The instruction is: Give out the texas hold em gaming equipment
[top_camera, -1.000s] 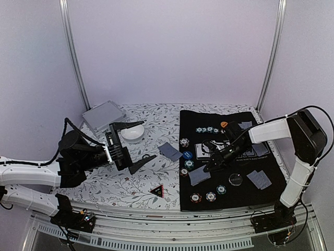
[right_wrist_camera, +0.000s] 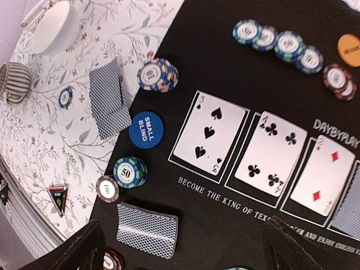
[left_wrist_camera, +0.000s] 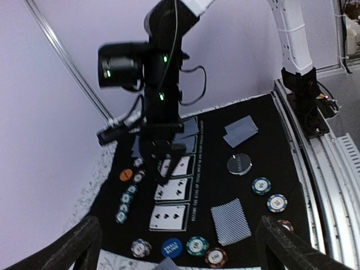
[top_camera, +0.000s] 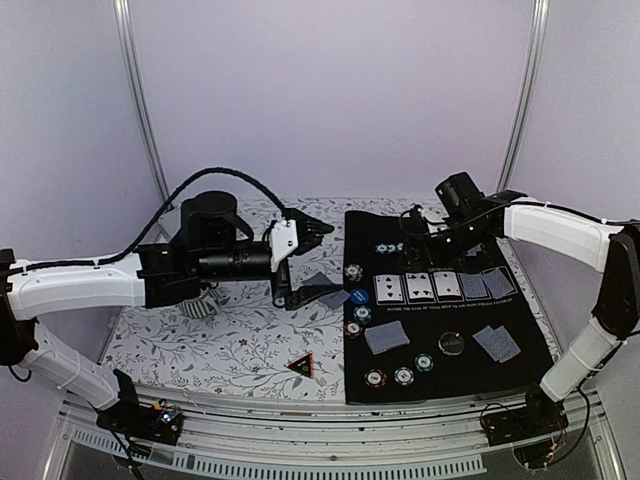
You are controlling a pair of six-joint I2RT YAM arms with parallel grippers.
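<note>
My left gripper (top_camera: pixel 308 262) stands open above the white floral surface, near face-down cards (right_wrist_camera: pixel 104 98) left of the black mat (top_camera: pixel 445 380). My right gripper (top_camera: pixel 425 240) is open, raised over the mat's upper part. Face-up three of spades (right_wrist_camera: pixel 208 135), four of clubs (right_wrist_camera: pixel 269 152) and two of diamonds (right_wrist_camera: pixel 322 175) lie in the printed row. A face-down pile (top_camera: pixel 386 336) and two-card pair (top_camera: pixel 496 342) lie lower on the mat. Chips surround them, with a small blind button (right_wrist_camera: pixel 146 129) and a dealer disc (top_camera: pixel 451 342).
A white bowl (right_wrist_camera: pixel 56 28) and striped cup (right_wrist_camera: pixel 16 83) sit on the left surface. A triangular marker (top_camera: pixel 301 365) lies near the front, with clear space around it. Walls bound the back and sides.
My left gripper has risen and moved right toward the mat. My right gripper has lifted away from the lower face-down pile, uncovering the face-up row.
</note>
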